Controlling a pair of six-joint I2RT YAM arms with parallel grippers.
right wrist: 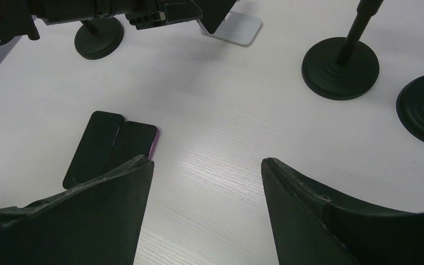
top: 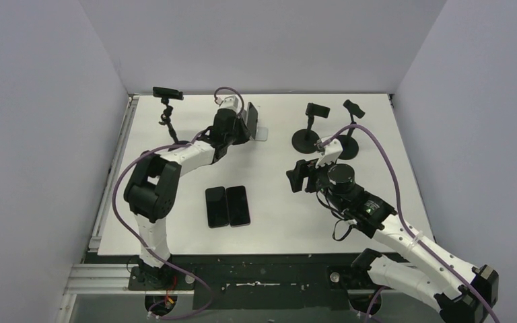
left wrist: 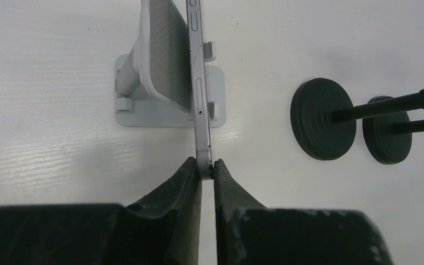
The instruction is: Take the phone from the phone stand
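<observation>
A silver phone stand [left wrist: 133, 113] stands at the back centre of the table, with a phone [left wrist: 197, 83] upright against its backrest, seen edge-on in the left wrist view. My left gripper is shut on the phone's near end; in the top view it is over the stand and partly hides it. My right gripper hangs over the right front part of the table, its fingers apart with nothing between them.
Two dark phones [top: 227, 206] lie side by side near the front left. Two black stands [top: 305, 140] with round bases stand right of the phone stand, another [top: 166, 118] at the back left. The centre is clear.
</observation>
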